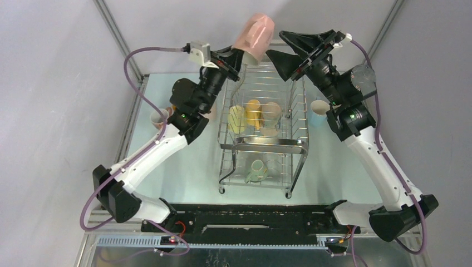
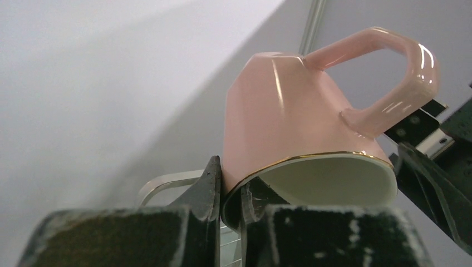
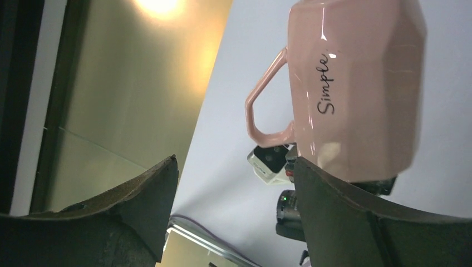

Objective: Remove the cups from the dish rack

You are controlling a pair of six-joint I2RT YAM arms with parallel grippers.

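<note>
A pink cup [image 1: 256, 36] is held tilted above the far end of the wire dish rack [image 1: 267, 146]. My left gripper is shut on its rim, one finger inside the mouth, as the left wrist view shows. The handle points up and to the right there. Just right of the cup, my right gripper is open with nothing between its fingers; the cup's "Simple" side faces it. In the rack's upper level sit a yellow-green cup [image 1: 236, 119], a yellow cup [image 1: 253, 113] and a pale cup [image 1: 271, 112]. A green cup [image 1: 256, 171] lies in the lower level.
On the table's left, a white and pink cup [image 1: 158, 118] stands partly behind the left arm. At the right, a light blue cup [image 1: 319, 108] stands beside the rack, near the right arm. The pale table [image 1: 183, 178] is clear at front left and front right.
</note>
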